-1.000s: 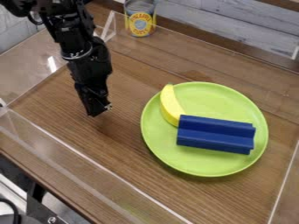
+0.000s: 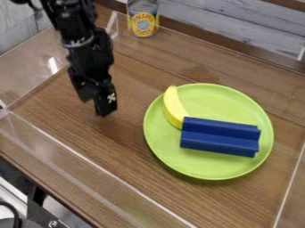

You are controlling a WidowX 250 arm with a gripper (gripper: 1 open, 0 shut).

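My black gripper (image 2: 93,98) hangs low over the wooden table at the left, open, its fingertips close to the surface, with nothing visible between them. To its right, apart from it, a green plate (image 2: 209,167) holds a yellow banana (image 2: 173,103) and a dark blue block-like object (image 2: 218,137).
A can with a yellow label (image 2: 143,22) stands at the back. The wooden table (image 2: 119,169) is clear around the gripper and in front of it. A pale wooden wall borders the back right.
The gripper has shifted slightly, its fingers turning. The plate and its contents have not moved.
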